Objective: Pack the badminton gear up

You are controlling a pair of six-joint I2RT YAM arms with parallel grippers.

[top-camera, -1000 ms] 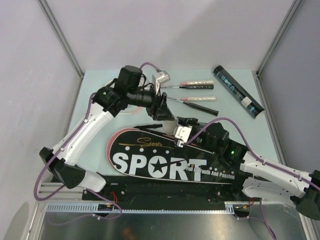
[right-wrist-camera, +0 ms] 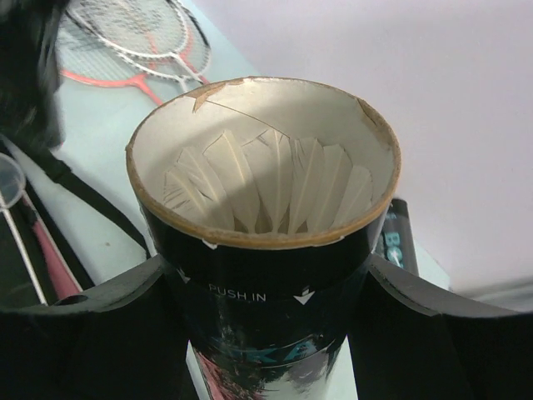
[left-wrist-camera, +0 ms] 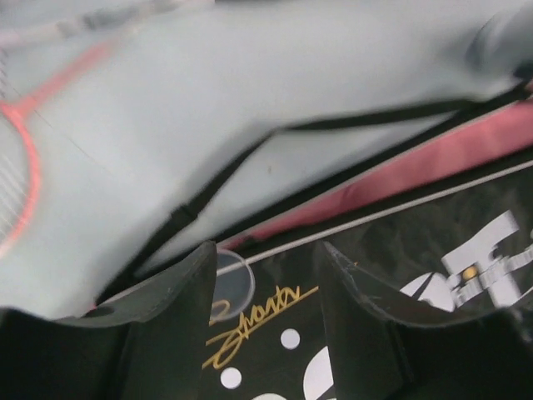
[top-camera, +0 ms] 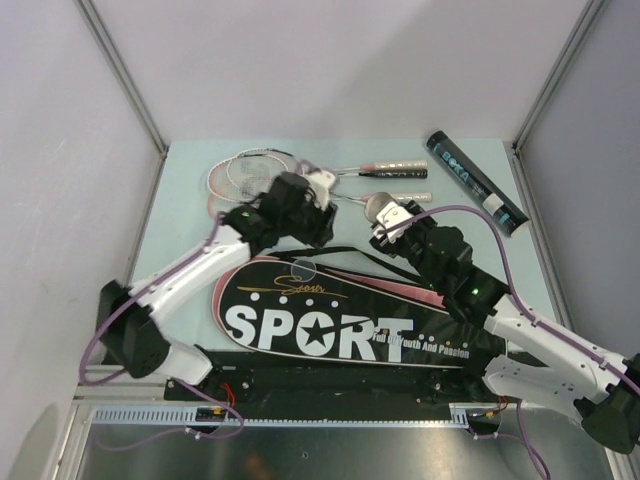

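My right gripper is shut on a dark shuttlecock tube (right-wrist-camera: 258, 287), whose uncovered mouth faces the right wrist camera. White feathers (right-wrist-camera: 275, 179) show inside it; the top view catches the mouth as a pale rim (top-camera: 379, 206). My left gripper (top-camera: 320, 232) has its fingers apart and empty, above the bag's back edge. A clear round lid (left-wrist-camera: 233, 282) lies on the black SPORT bag (top-camera: 320, 315), partly behind a left finger in the left wrist view. Rackets lie at the back, with grips (top-camera: 395, 165) to the right and heads (top-camera: 250, 175) partly behind the left arm.
Another dark tube (top-camera: 475, 180) lies at the back right. The bag's black strap (left-wrist-camera: 225, 175) crosses the pale table (top-camera: 185, 230) behind the bag. Clear table shows in front and at right of the racket grips.
My left gripper was close to the tube and is now away from it; the lid now shows on the bag. The right gripper has carried the tube right and back, over a racket grip.
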